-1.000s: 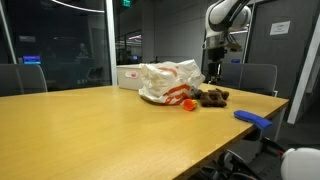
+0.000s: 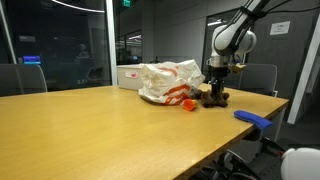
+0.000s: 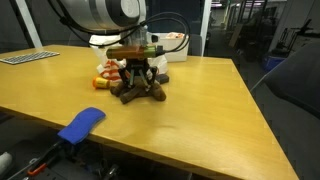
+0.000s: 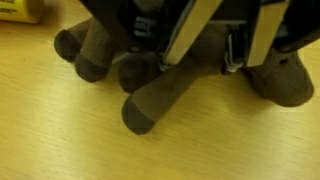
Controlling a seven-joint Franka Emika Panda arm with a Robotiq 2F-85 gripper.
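A brown plush toy (image 3: 141, 91) with darker feet lies on the wooden table, toward the right in the first exterior view. My gripper is down over the toy, its fingers part open on either side of the brown fabric of a limb or body. In the wrist view, one plush leg (image 4: 165, 97) stretches out below the fingers, with other limbs to the left and a rounded brown part to the right. The toy rests on the table. Firm contact between the fingers and fabric is hard to tell.
Beside the toy stand an orange and yellow bottle (image 2: 189, 104) and a white plastic bag (image 2: 170, 80). A blue flat object (image 3: 82, 125) lies at the table's edge. A white box (image 2: 130, 76) sits behind. Much of the table (image 2: 100, 125) is bare.
The arm has come down from above the plush toy until the gripper is at it. The toy, bag, bottle and blue object look unmoved.
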